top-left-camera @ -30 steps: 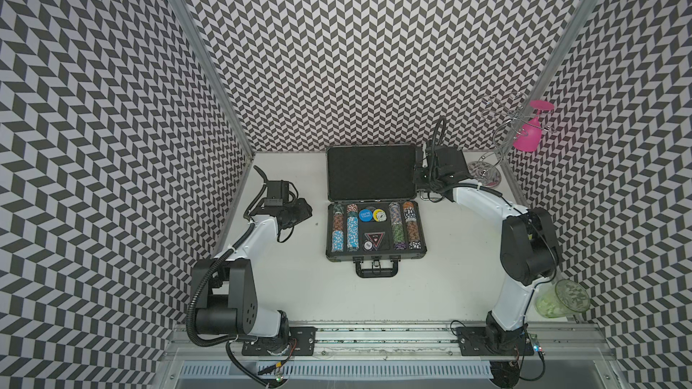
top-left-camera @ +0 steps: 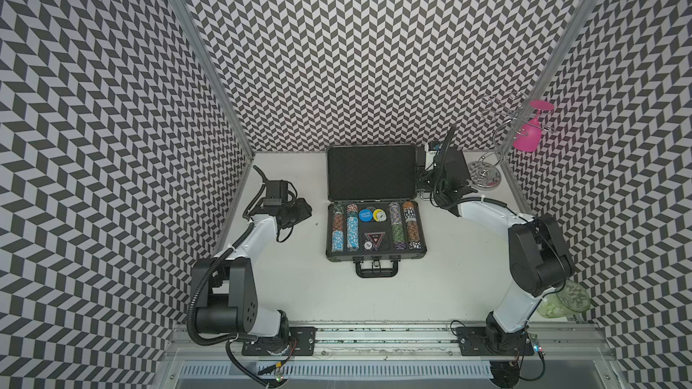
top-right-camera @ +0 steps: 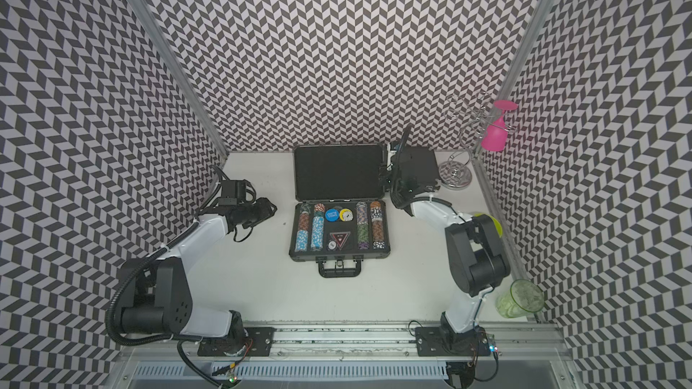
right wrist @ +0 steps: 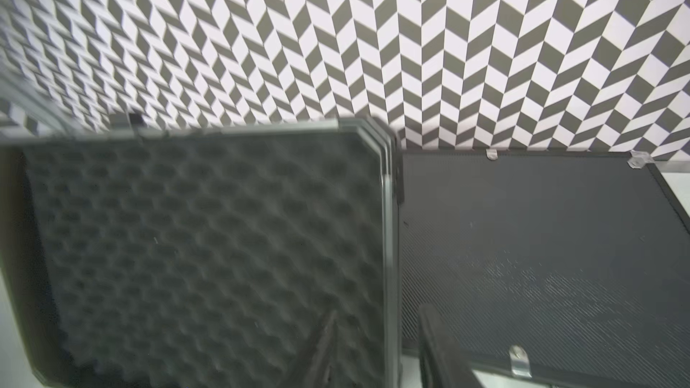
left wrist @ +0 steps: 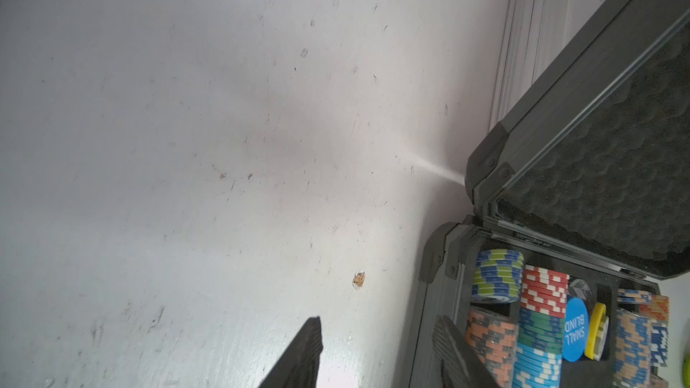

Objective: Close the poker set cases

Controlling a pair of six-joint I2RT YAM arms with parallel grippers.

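Note:
The poker case (top-left-camera: 335, 255) lies open in mid-table, chip rows in its base, handle toward the front. Its foam-lined lid (top-left-camera: 371, 171) stands raised at the back. My right gripper is open at the lid's right end; in the right wrist view the lid's side edge (right wrist: 390, 244) appears between the fingers, with no visible grip on it. My left gripper is open over bare table just left of the case.
A dark flat panel (right wrist: 539, 244) stands behind the right gripper. A chrome stand (top-left-camera: 484, 173) with a pink item (top-left-camera: 527, 135) is at back right, a green container (top-right-camera: 519, 299) at front right. Table left of the case is clear.
My right arm has shifted, its gripper and elbow moving slightly since earlier, staying beside the lid's right end. The left arm and case look unchanged.

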